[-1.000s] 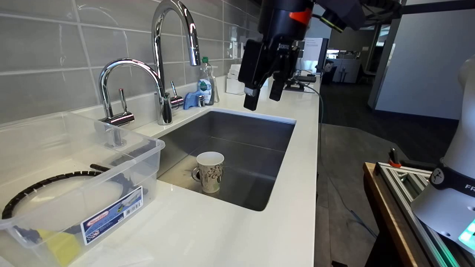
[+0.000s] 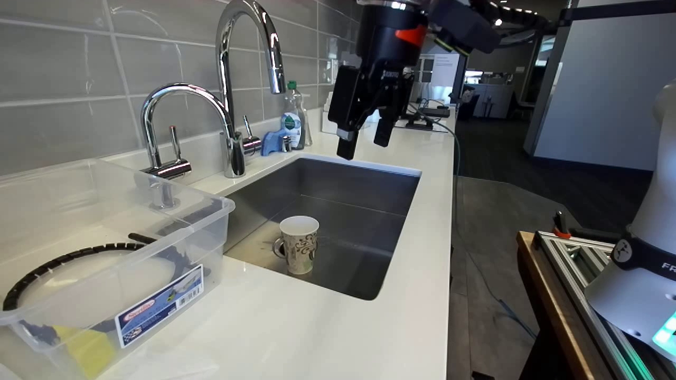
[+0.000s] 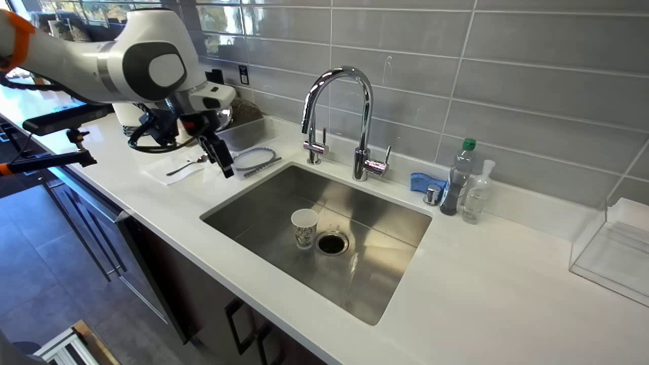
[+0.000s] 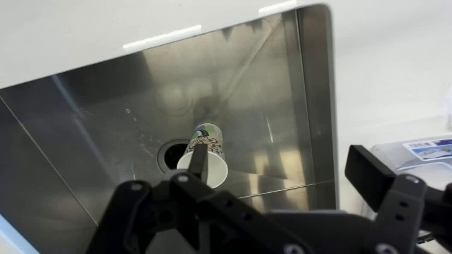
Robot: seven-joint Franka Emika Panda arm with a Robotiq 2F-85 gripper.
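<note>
A patterned white paper cup (image 2: 300, 248) stands upright on the floor of the steel sink (image 3: 389, 286), beside the drain (image 3: 332, 243). A handle-like loop shows at its left side in exterior view 1. My gripper (image 2: 365, 146) hangs high above the sink, its fingers wide apart and nothing between them. From the wrist, one finger (image 4: 198, 163) overlaps the white rim of the cup (image 4: 216, 137), which lies well below; the other finger (image 4: 366, 175) appears over the counter at the right. Exterior view 2 shows the gripper's tip near the sink's far-left corner.
Two chrome faucets (image 2: 229, 95) rise behind the sink. A clear plastic bin (image 2: 215, 221) holding a black coil stands on the counter. Dish-soap bottles (image 3: 457, 179) and a blue sponge (image 3: 426, 182) sit by the backsplash. The front counter strip (image 3: 274, 304) is clear.
In exterior view 1 my gripper has shifted a little to the left and slightly down, with its fingers still apart. The cup has stayed in place.
</note>
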